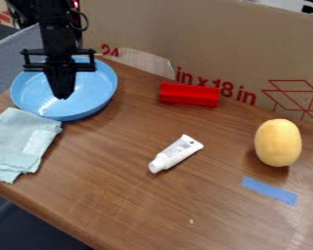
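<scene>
My black gripper [62, 90] hangs over the blue round plate [94, 98] at the left, its fingers pointing down and closed together, with nothing visible between them. A folded pale blue cloth [19, 146] lies in front of the plate, near the table's left edge. A white tube [175, 153] lies on the wooden table toward the middle. A red block [190, 94] lies at the back, and a yellow potato-like object [277, 144] is on the right.
A cardboard panel [218, 44] stands along the back of the table. A strip of blue tape [269, 191] is on the right. The front and middle of the table [146, 205] are mostly clear.
</scene>
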